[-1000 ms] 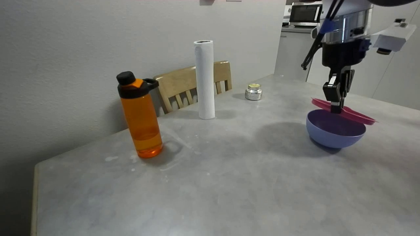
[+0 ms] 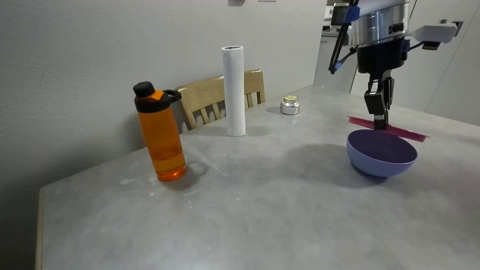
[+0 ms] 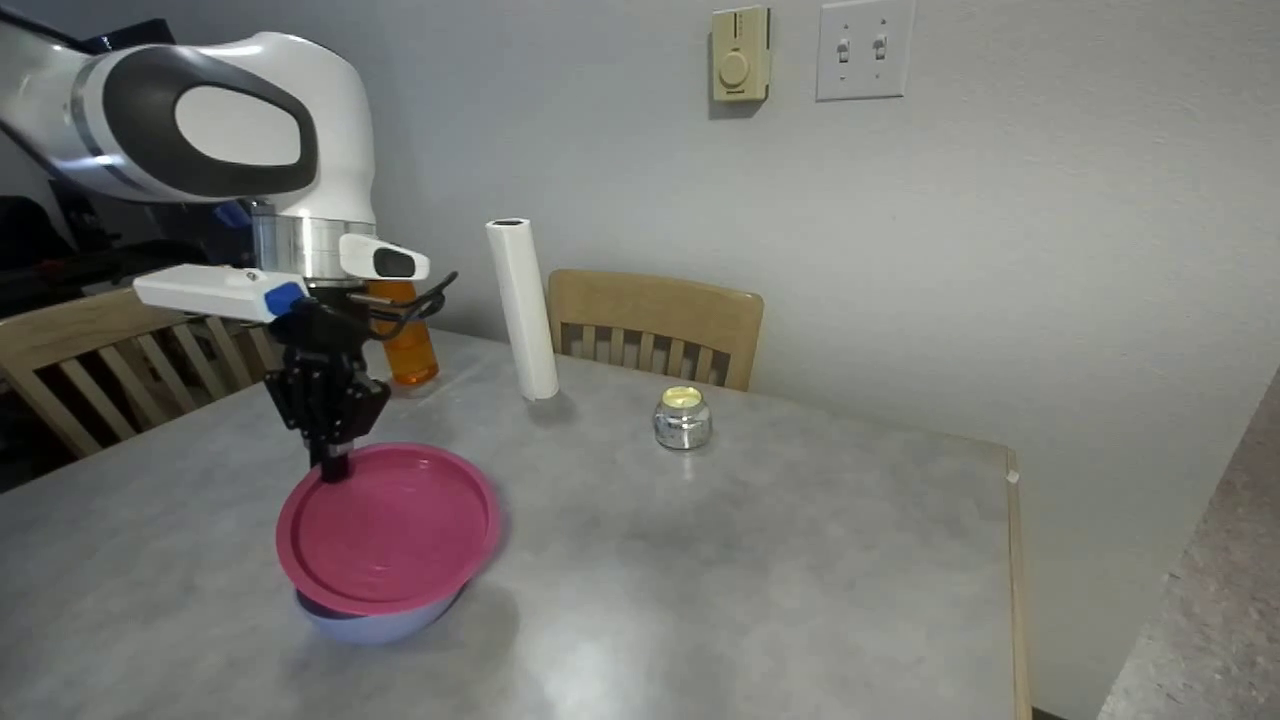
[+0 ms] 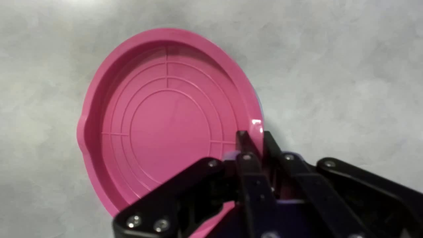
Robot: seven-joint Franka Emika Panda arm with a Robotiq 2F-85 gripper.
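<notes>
My gripper is shut on the rim of a round pink lid (image 4: 170,115), which fills much of the wrist view. In exterior view 1 that lid (image 2: 409,133) slopes behind and above the far rim of a purple bowl (image 2: 380,167), whose mouth stays partly uncovered. The bowl tips slightly, with shadow under it; whether it touches the lid or the fingers I cannot tell. Exterior view 2 shows the lid (image 3: 390,528) covering most of the bowl (image 3: 378,626), with the gripper (image 3: 332,466) at its back-left edge.
An orange bottle (image 2: 162,139) stands at the table's left. A white paper roll (image 2: 234,92) stands upright near the wall, and a small silver jar (image 2: 290,106) sits at the back. Much of the tabletop (image 2: 252,202) is clear.
The gripper and lid have shifted left in exterior view 1, and the lid lies at a shallower slope. The bowl has also moved slightly left and toward the camera.
</notes>
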